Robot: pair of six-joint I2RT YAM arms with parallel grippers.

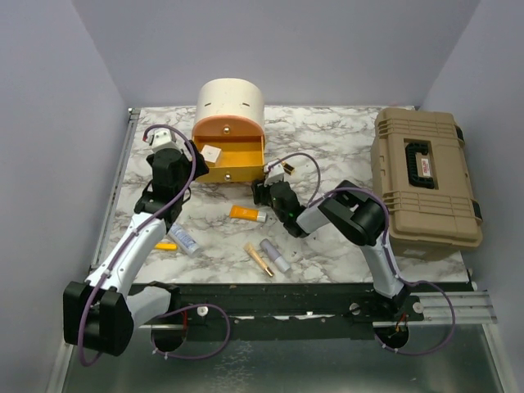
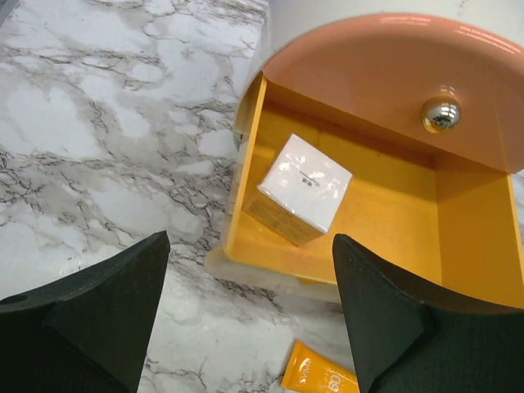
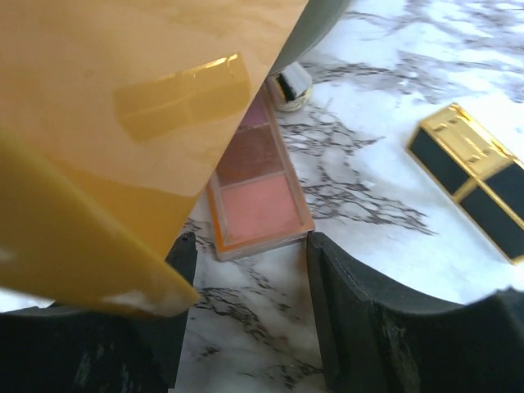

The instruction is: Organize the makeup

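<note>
The cream, pink-fronted organizer has its yellow drawer out, with a white box in its left part. My left gripper hangs left of the drawer, open, empty between the fingers. My right gripper is low at the drawer's right front corner, fingers apart, near the lower edge of an eyeshadow palette lying partly under the drawer's overhang; whether it touches the palette is unclear. A black-and-gold compact lies right of the palette.
An orange tube, a grey bottle, a brush, a clear bottle and a yellow item lie in front on the marble table. A large tan case fills the right side.
</note>
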